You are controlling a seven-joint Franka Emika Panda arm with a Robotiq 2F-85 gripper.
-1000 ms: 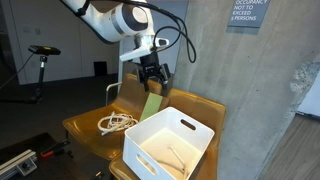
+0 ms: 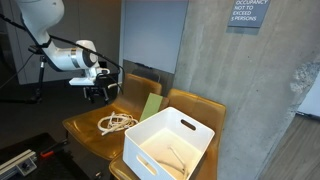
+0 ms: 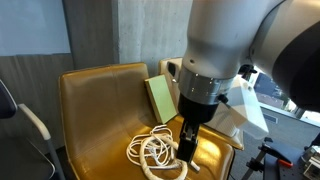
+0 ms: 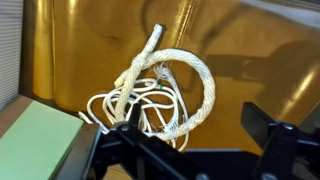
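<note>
A thick cream rope (image 4: 208, 88) lies in a loose loop on the brown seat in the wrist view. Tangled beside and partly under it is a thinner white cord (image 4: 101, 99). In exterior view 1 the rope pile (image 2: 117, 123) rests on the left chair. My gripper stands open above the seat, its fingers well apart and nothing gripped. In exterior view 1 the gripper (image 2: 97, 97) is up and to the left of the rope. The arm covers part of the seat in exterior view 2.
A white bin (image 2: 145, 149) with a light-coloured item (image 2: 178, 160) inside stands on the right chair. Between the chairs' backs and the bin, a green block (image 2: 151, 108) leans upright. Bare seat (image 4: 130, 15) surrounds much of the rope.
My arm has swung left and come down, from above the bin and green block to the left chair. Rope, bin and block have stayed put.
</note>
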